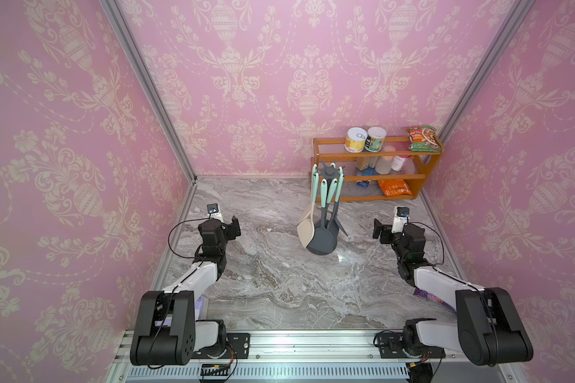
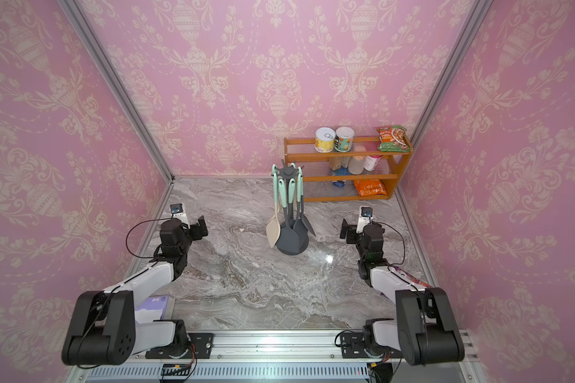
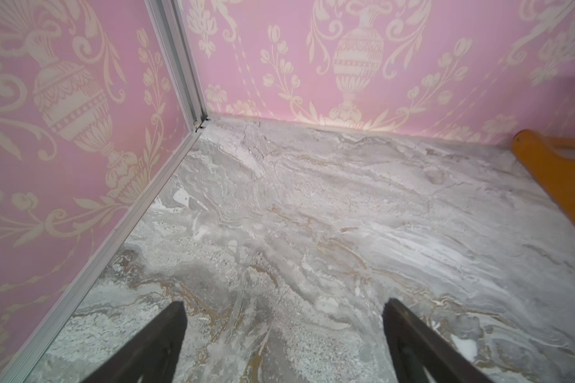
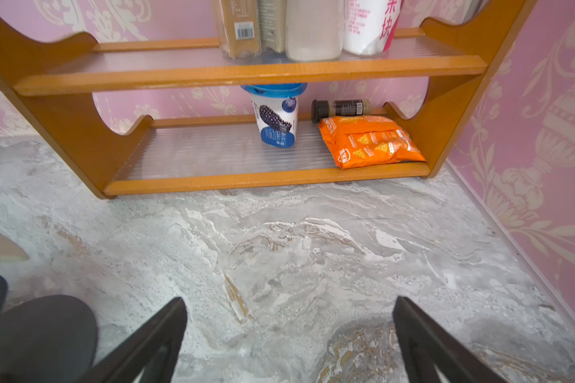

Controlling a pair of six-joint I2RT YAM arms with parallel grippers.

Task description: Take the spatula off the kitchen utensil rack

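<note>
A utensil rack with a dark grey top (image 1: 329, 171) stands mid-table, with several mint-handled utensils hanging round it. A flat beige utensil (image 1: 306, 234) hangs on its left side; a broad dark grey utensil (image 1: 322, 241) faces the front. Which one is the spatula I cannot tell for sure. Well to the rack's left, my left gripper is open over bare marble. On the other side my right gripper also stands open and empty, apart from the rack. The right wrist view catches dark grey utensil heads and a beige utensil tip at lower left.
A wooden shelf (image 1: 368, 178) with cans, jars and bags stands behind and right of the rack. An orange bag (image 4: 370, 141) lies on its lowest board. A purple box (image 2: 152, 309) is near the left arm's base. Marble on both sides of the rack is clear.
</note>
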